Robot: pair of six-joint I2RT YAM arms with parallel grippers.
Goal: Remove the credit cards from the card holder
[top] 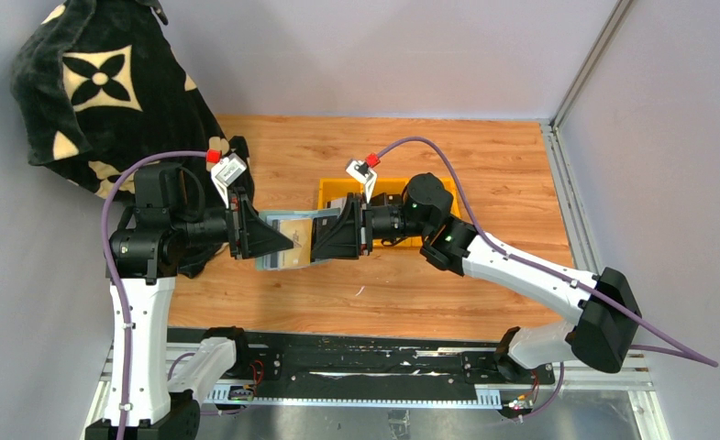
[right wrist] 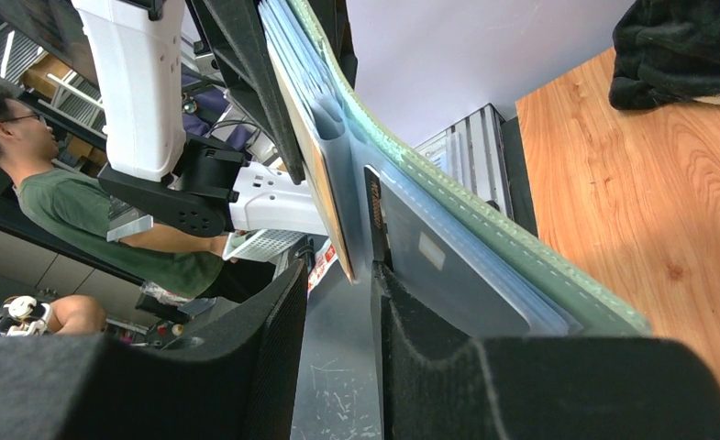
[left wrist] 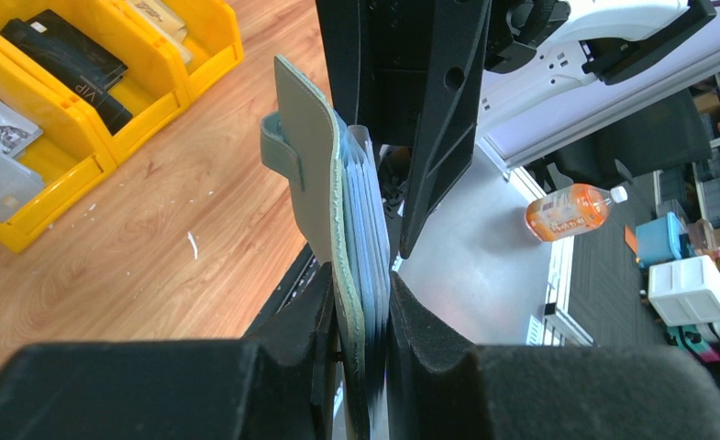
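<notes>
The pale green card holder point(top: 269, 217), with clear sleeves, is raised between the two arms. My left gripper is shut on it, the sleeves bunched between its fingers. A gold card point(top: 294, 240) shows in the holder from above. In the right wrist view a black card point(right wrist: 448, 252) sits in a clear sleeve, its dark edge standing out toward my right gripper. That gripper is open at the holder's other side. One finger point(right wrist: 394, 302) lies close against the black card's edge; whether they touch, I cannot tell.
A yellow bin point(left wrist: 108, 151) with compartments stands on the wooden table behind the right gripper, with several cards inside. A dark patterned cloth point(top: 108, 92) hangs at the back left. The table's front middle is clear apart from a small white scrap point(top: 360, 291).
</notes>
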